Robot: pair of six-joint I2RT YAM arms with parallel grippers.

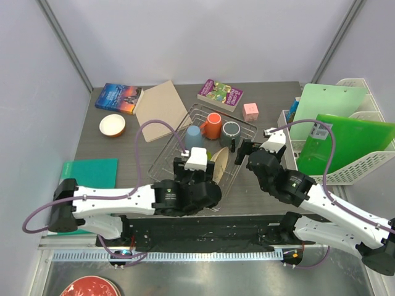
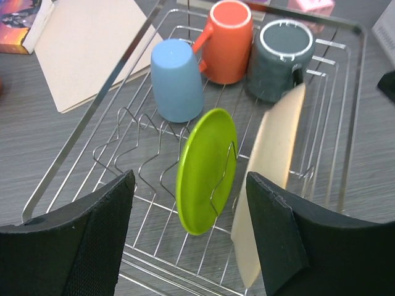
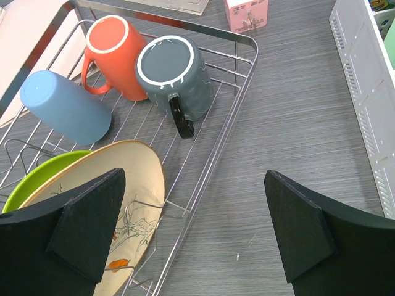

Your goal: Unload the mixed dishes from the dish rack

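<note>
In the left wrist view, a green plate (image 2: 207, 172) stands on edge in the wire dish rack (image 2: 58, 163), between the parted fingers of my left gripper and apart from them. To its right leans a beige plate (image 2: 271, 145), its lower part beside the right finger. Farther back sit a blue cup (image 2: 177, 80), an orange mug (image 2: 226, 43) and a dark grey mug (image 2: 279, 60). My right gripper is open over the rack's right edge, holding nothing; its left finger covers part of the beige plate (image 3: 145, 172) in that view.
A white bowl (image 1: 112, 125) rests on the table at left, near a beige board (image 1: 159, 111) and a book (image 1: 118, 98). At right a white basket (image 1: 364, 175) holds green boards. A pink box (image 1: 250, 111) stands behind the rack.
</note>
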